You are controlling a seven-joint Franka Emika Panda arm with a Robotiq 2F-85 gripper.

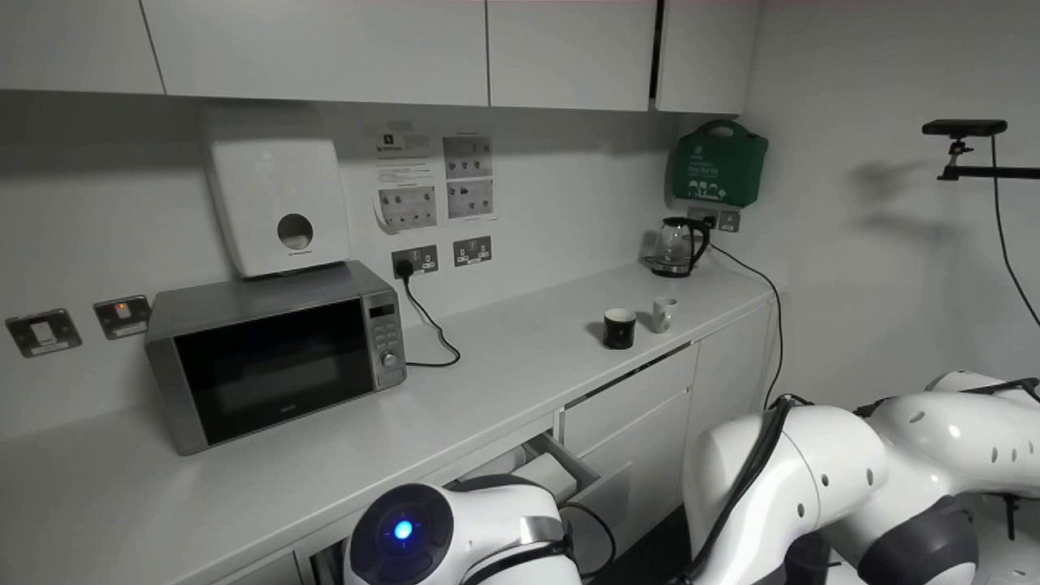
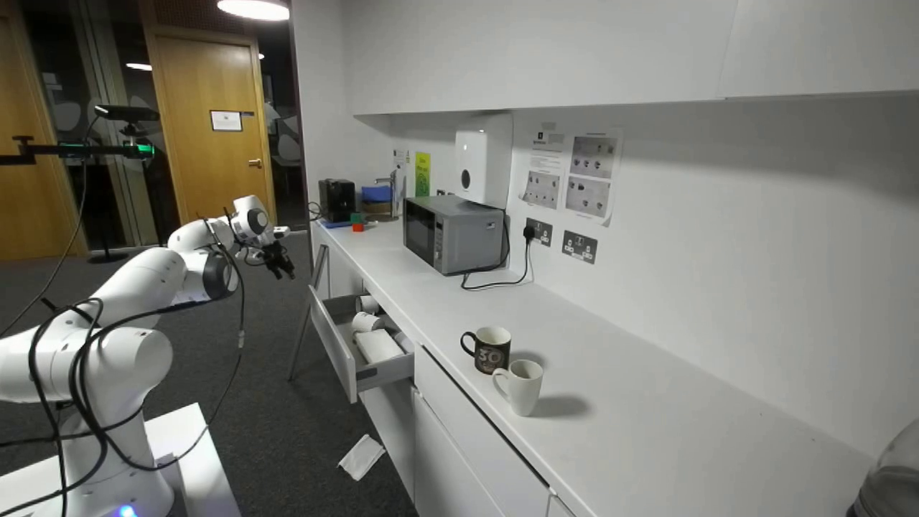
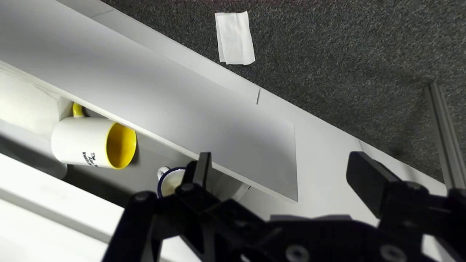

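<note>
Below the counter the drawer (image 2: 338, 349) is pulled out. Inside it, the wrist view shows a white mug with a yellow inside (image 3: 83, 142) lying on its side, and a blue-rimmed mug (image 3: 171, 181) partly covered by a finger. My gripper stands open, its fingers wide apart and nothing between them. One finger overlaps the drawer's end in that view; the other lies over the cabinet front. In the second exterior view the gripper (image 2: 280, 261) hangs in front of the cabinets, beyond the drawer. A black mug (image 2: 492, 349) and a white mug (image 2: 522, 387) stand upright on the counter.
A microwave (image 2: 456, 233) sits on the counter against the wall, with a kettle (image 1: 677, 247) at the far corner. On the floor lies a white paper (image 2: 362, 457). A grey metal leg (image 2: 310, 310) rises beside the drawer. Counter space between microwave and mugs is clear.
</note>
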